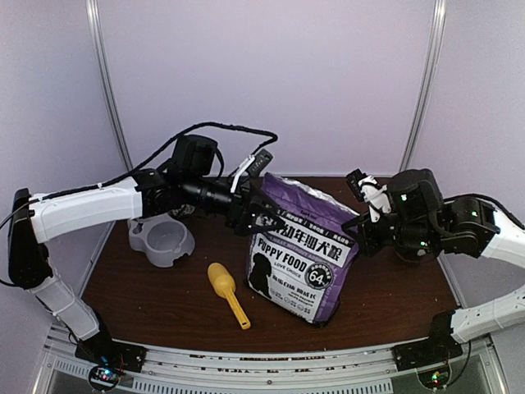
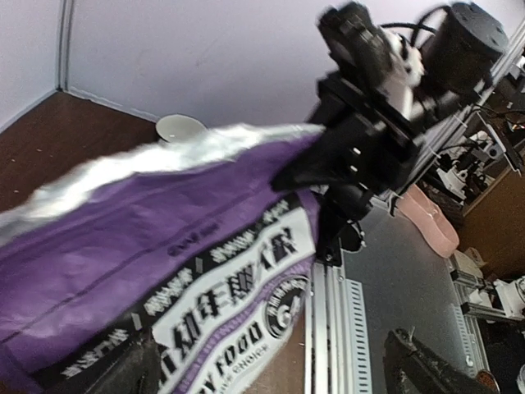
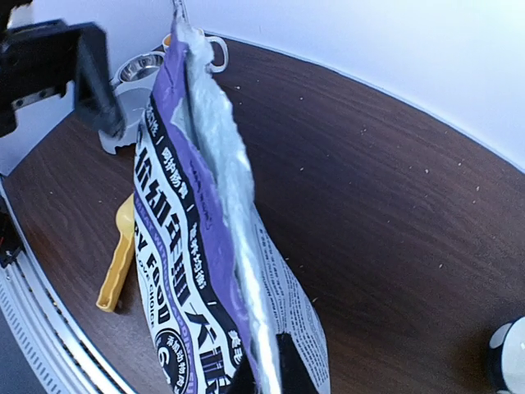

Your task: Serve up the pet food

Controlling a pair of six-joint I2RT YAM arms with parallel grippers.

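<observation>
The purple puppy food bag [image 1: 299, 263] stands in the middle, silver strip along its top, tilted. My left gripper [image 1: 254, 215] is open at the bag's upper left, in front of its face in the top view. My right gripper [image 1: 358, 230] is shut on the bag's upper right edge, as the left wrist view [image 2: 320, 205] also shows. A yellow scoop [image 1: 225, 291] lies left of the bag. A grey double pet bowl [image 1: 164, 250] sits at the back left.
A mug [image 3: 217, 53] is at the back, partly hidden. A small bowl [image 3: 509, 357] stands at the right, mostly behind my right arm in the top view. The table [image 3: 394, 205] behind the bag is clear.
</observation>
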